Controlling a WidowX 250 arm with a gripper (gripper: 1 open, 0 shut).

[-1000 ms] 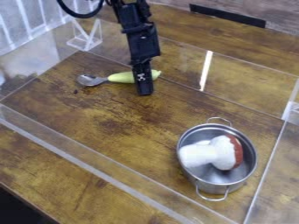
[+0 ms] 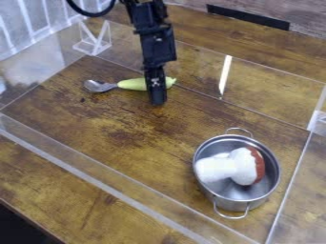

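My gripper (image 2: 155,93) points down at a spoon with a pale green handle (image 2: 132,84) lying on the wooden surface at the back left, its metal bowl (image 2: 99,86) to the left. The fingertips are at the handle, partly hiding it; they look close together, but whether anything is between them is unclear. At the lower right a steel pot (image 2: 251,199) with two loop handles holds a white item with a reddish-brown part (image 2: 224,168).
Clear panels edge the wooden surface (image 2: 114,162) on the left, back and right. The middle and front of the surface are otherwise clear.
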